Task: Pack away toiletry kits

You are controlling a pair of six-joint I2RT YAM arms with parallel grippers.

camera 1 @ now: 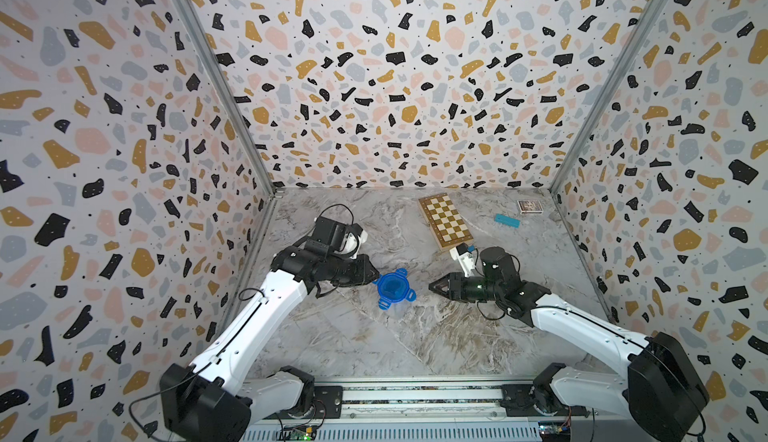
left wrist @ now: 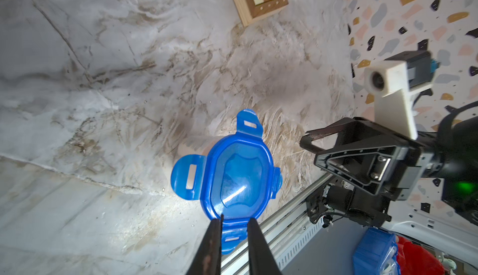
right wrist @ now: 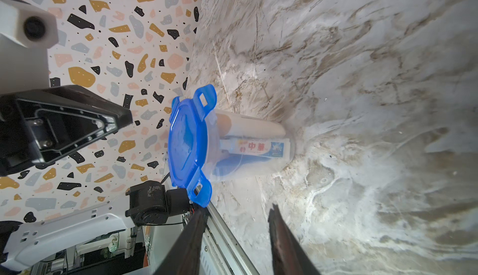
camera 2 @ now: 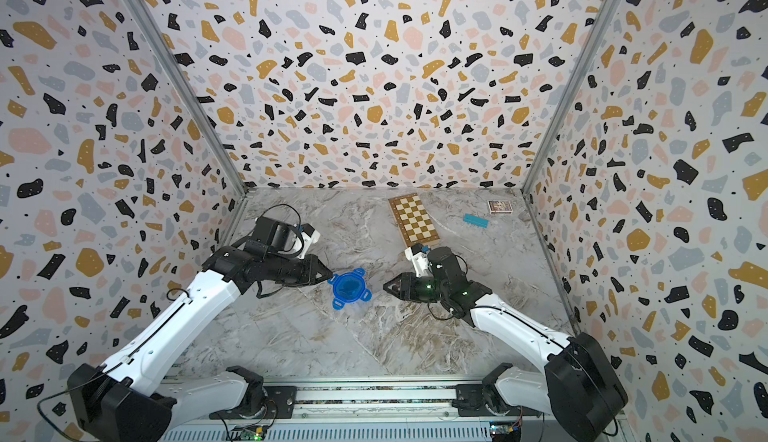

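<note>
A clear container (right wrist: 254, 168) with toiletry items inside, among them a printed packet (right wrist: 259, 148), stands upright on the table. Its blue lid (left wrist: 241, 180) sits on top, with slotted flaps sticking out around the rim. In the top left view my left gripper (camera 1: 373, 269) is just left of the lid; its wrist view shows the fingers partly apart, nothing between them, over the view of the near flap (left wrist: 233, 237). To the right of the container, clear of it, my right gripper (camera 1: 433, 287) stands open and empty. The flaps are not fastened.
Behind lies a checkered board (camera 1: 446, 219). A turquoise block (camera 1: 506, 219) and a small card box (camera 1: 529, 207) rest at the back right. The table's front and back left are bare.
</note>
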